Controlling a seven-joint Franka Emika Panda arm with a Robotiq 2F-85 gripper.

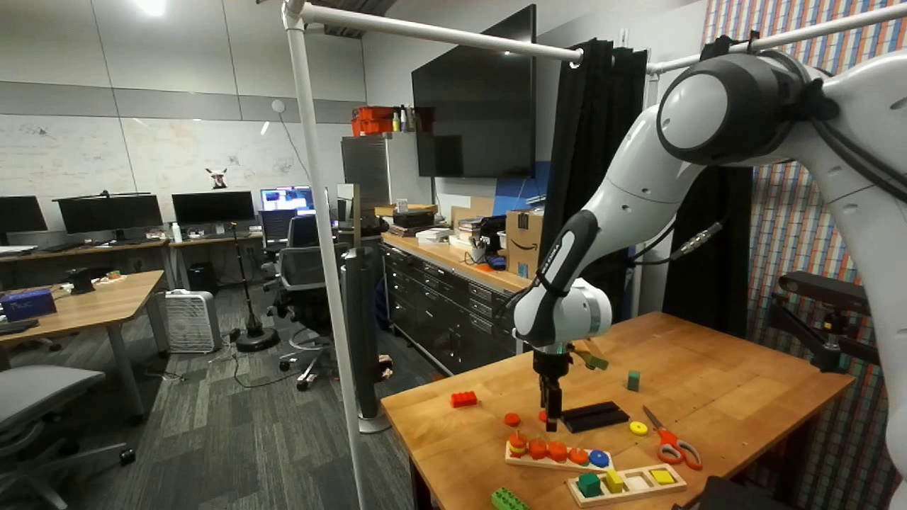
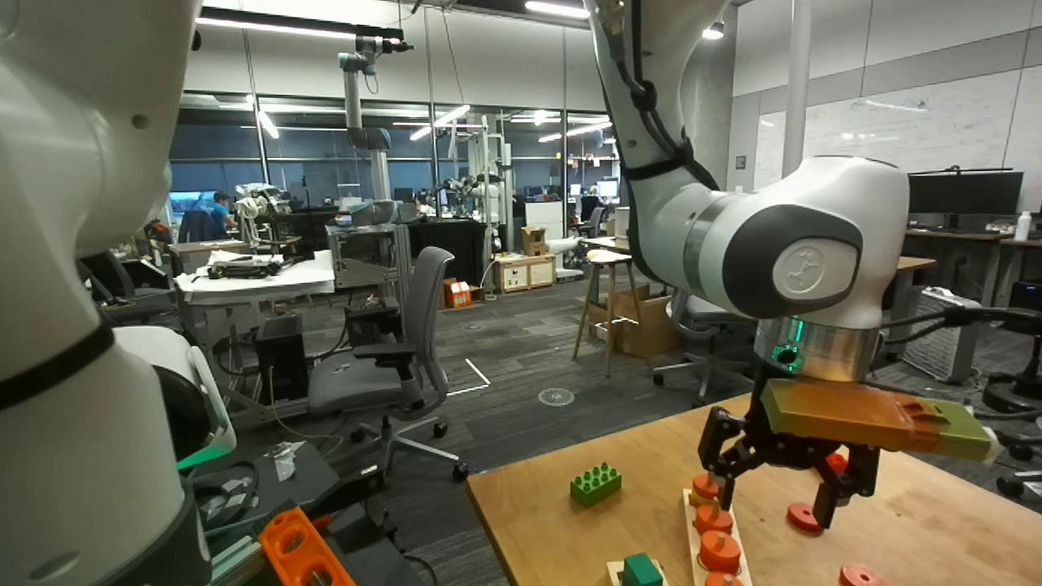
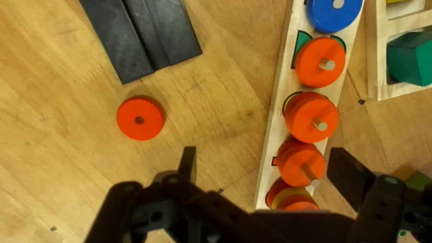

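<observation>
My gripper is open, its two black fingers wide apart with nothing held between them. It hangs pointing down above the table, near a wooden peg board (image 3: 276, 131). The board carries orange discs (image 3: 322, 64) on several pegs and a blue disc (image 3: 332, 12) on another; some yellow shows in the stack at one end, which my gripper partly hides in the wrist view. A loose orange disc (image 3: 139, 118) with a centre hole lies flat on the table, apart from my fingers. Exterior view 1 shows another loose orange disc (image 1: 511, 419) left of the gripper.
Close to the peg board sits a wooden tray (image 1: 630, 494) with green and yellow blocks. A black grooved piece (image 1: 593, 416), a yellow disc (image 1: 638, 428), scissors (image 1: 676, 446), a red brick (image 1: 463, 399) and a green brick (image 2: 596, 484) lie about. Most of the table's far right is bare.
</observation>
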